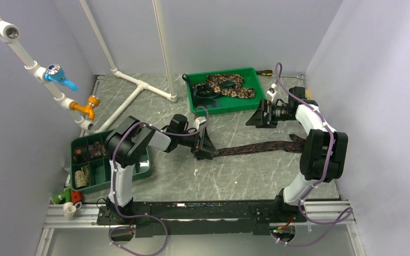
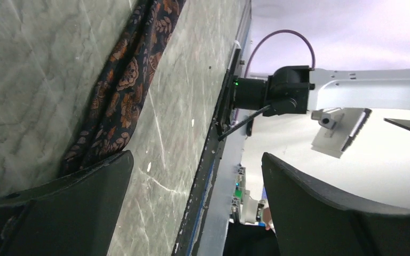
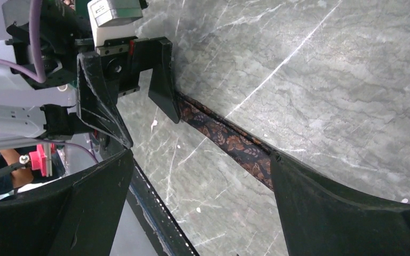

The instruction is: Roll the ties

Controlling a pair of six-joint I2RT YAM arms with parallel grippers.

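A dark patterned tie (image 1: 248, 148) lies stretched across the marble table, bunched at its right end. My left gripper (image 1: 203, 149) is open, low over the tie's left end; in the left wrist view the tie (image 2: 131, 80) runs beside one finger, and the right wrist view shows the left fingers at its end. My right gripper (image 1: 261, 118) stands open above the table behind the tie's right half, with the tie (image 3: 229, 138) below it.
A green tray (image 1: 224, 106) with more ties stands at the back. A divided dark-green bin (image 1: 147, 170) is at the left, white pipes (image 1: 133, 96) with taps behind it. The front middle of the table is clear.
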